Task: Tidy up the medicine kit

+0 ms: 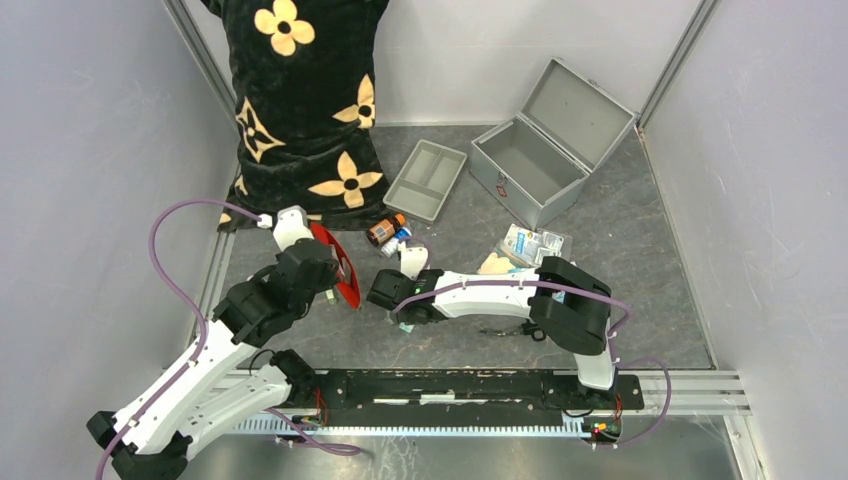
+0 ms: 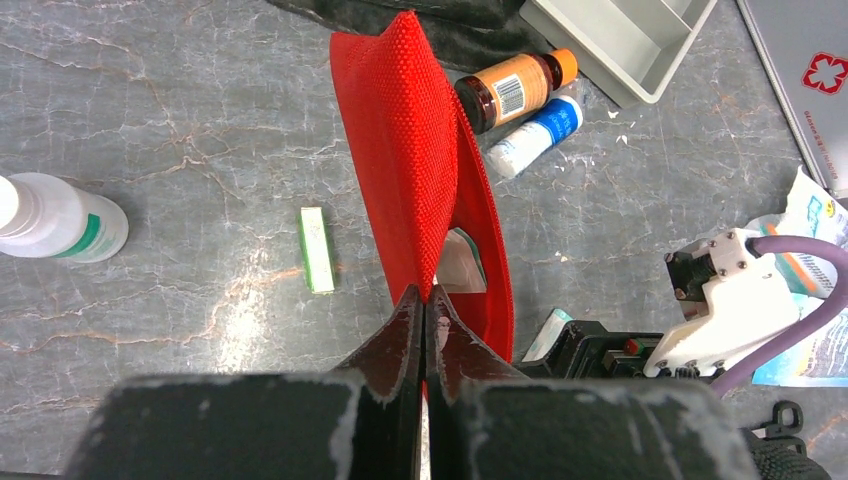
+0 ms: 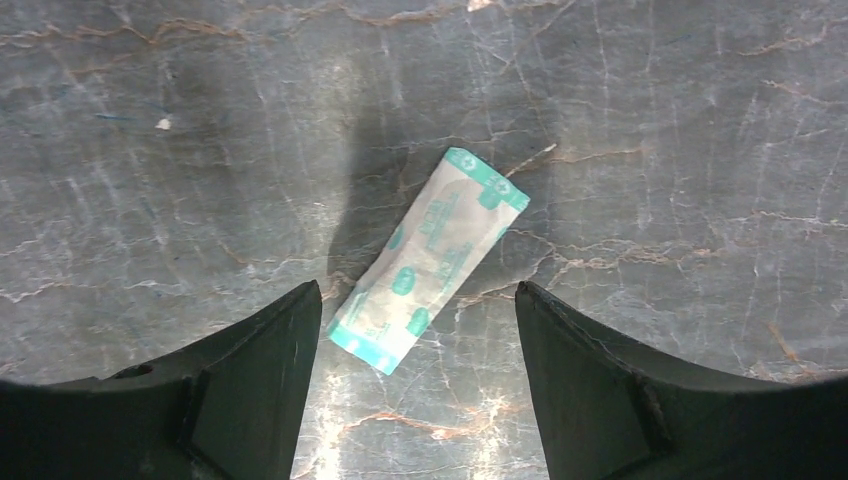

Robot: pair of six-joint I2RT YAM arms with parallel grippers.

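Note:
My left gripper is shut on a red pouch (image 2: 410, 150), pinching its lower edge. The pouch hangs partly gaping, with a pale item (image 2: 462, 262) visible inside it. A bandage packet (image 3: 428, 262), white with teal ends, lies flat on the floor in the right wrist view. My right gripper hangs above it, open, the packet lying beneath the space between its fingers. An empty grey metal case (image 1: 526, 160) stands with its lid up at the back right. Left of the case sits an empty grey divided tray (image 1: 427, 181).
A brown bottle (image 2: 515, 90) and a blue-white tube (image 2: 536, 135) lie near the tray. White bottle (image 2: 75, 217) and green-white box (image 2: 316, 250) are to the left. Scissors (image 1: 530, 329) and packets (image 1: 530, 246) lie at the right. A dark cushion (image 1: 300, 110) fills the back left.

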